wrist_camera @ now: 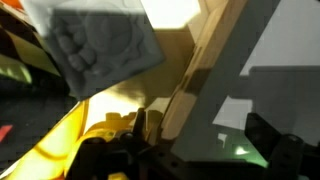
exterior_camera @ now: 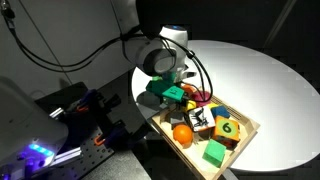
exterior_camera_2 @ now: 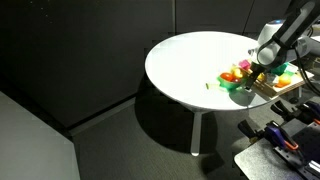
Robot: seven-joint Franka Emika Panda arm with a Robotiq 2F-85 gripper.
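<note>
A shallow wooden tray (exterior_camera: pixel 185 157) of toys stands at the table's near edge, holding an orange ball (exterior_camera: pixel 182 134), a green block (exterior_camera: pixel 214 153) and an orange block with a dark 6 (exterior_camera: pixel 228 129), among others. My gripper is open over the tray's rim. In the wrist view one finger (wrist_camera: pixel 140 122) lies on the tray's inner side and the other beyond the wooden wall (wrist_camera: pixel 198 72); contact with the wall cannot be told. A grey embossed block (wrist_camera: pixel 105 40) and a yellow toy (wrist_camera: pixel 45 145) lie inside, near the inner finger.
Behind and right of the tray the white table (exterior_camera: pixel 285 95) is bare. In exterior view 2, a small green item (exterior_camera_2: pixel 212 86) and a red round item (exterior_camera_2: pixel 230 76) show near the arm. Dark floor lies past the table's near edge.
</note>
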